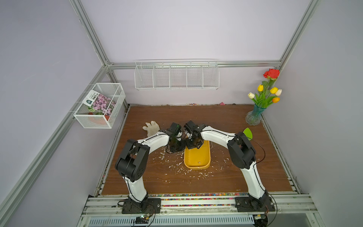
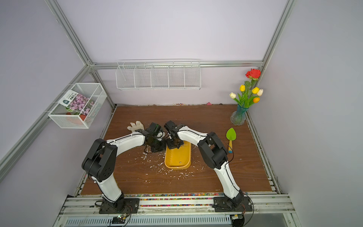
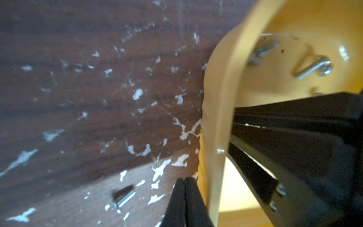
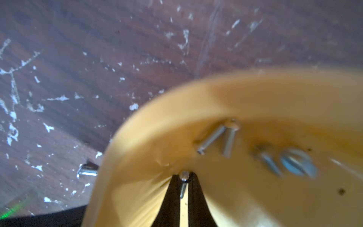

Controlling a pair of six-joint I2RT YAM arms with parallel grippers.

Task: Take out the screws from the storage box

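Note:
The storage box is a yellow tray (image 1: 198,160) in the middle of the table. My right gripper reaches inside it at a corner, with a screw (image 4: 184,175) between its fingertips; they are close around the head, but whether they clamp it is unclear. Two screws (image 4: 212,139) and several blurred pieces of hardware (image 4: 298,162) lie on the box floor. Just outside the box wall (image 3: 226,87), my left gripper is shut, and nothing shows between its fingers. A loose screw (image 3: 124,197) lies on the table to the left of the box.
Both arms meet closely at the box's back left. A white glove (image 1: 151,129) lies farther back on the left, a green trowel (image 2: 231,134) and a flower vase (image 1: 254,116) on the right. White scuff marks cover the table; its front is clear.

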